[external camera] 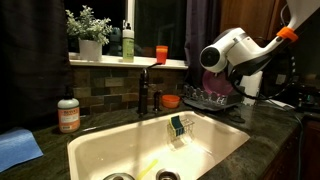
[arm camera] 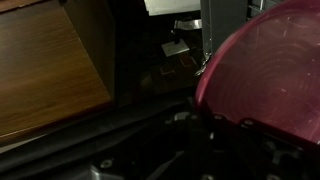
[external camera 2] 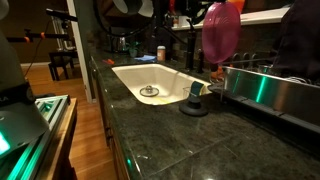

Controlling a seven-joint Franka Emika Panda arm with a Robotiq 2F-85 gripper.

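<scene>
A translucent pink-red plate (external camera 2: 222, 32) hangs upright in the air over the counter in exterior view 2. It fills the right side of the wrist view, where its curved edge (arm camera: 203, 88) runs down to my dark gripper. The gripper is shut on that edge, though its fingers are hard to make out in the shade. In exterior view 1 the white arm covers part of the plate (external camera: 213, 84), which shows above the dish rack (external camera: 208, 98).
The white sink (external camera: 118, 148) holds a small wire caddy (external camera: 181, 128). Beside the sink stands the dark faucet (external camera: 143, 92). A metal rack (external camera 2: 275, 92) stands along the wall, and the dark counter (external camera 2: 185, 150) in front is mostly clear. An orange bowl (external camera: 170, 101) sits behind the sink.
</scene>
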